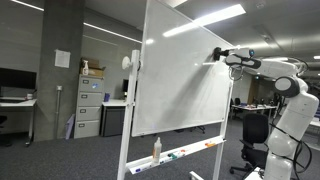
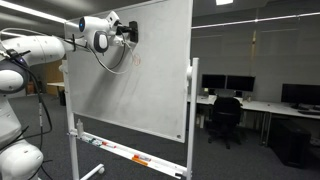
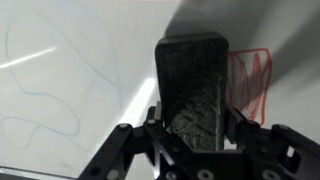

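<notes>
A dark block-shaped eraser [image 3: 192,75] is clamped in my gripper, with the fingers on either side of it. It is at the whiteboard [image 1: 180,90], high toward the right end in exterior view 1; whether it presses flat on the surface I cannot tell. Red scribbled marks [image 3: 262,85] show just right of the eraser in the wrist view, partly covered by it. Faint blue lines [image 3: 60,95] curve over the board to the left. From the other side, exterior view 2 has the eraser [image 2: 133,32] near the board's upper middle.
Below the board runs a tray [image 2: 110,145] with several markers. A bottle [image 1: 157,150] stands on it. Office chairs [image 1: 255,135] and desks are around the board, and filing cabinets [image 1: 89,105] stand behind it.
</notes>
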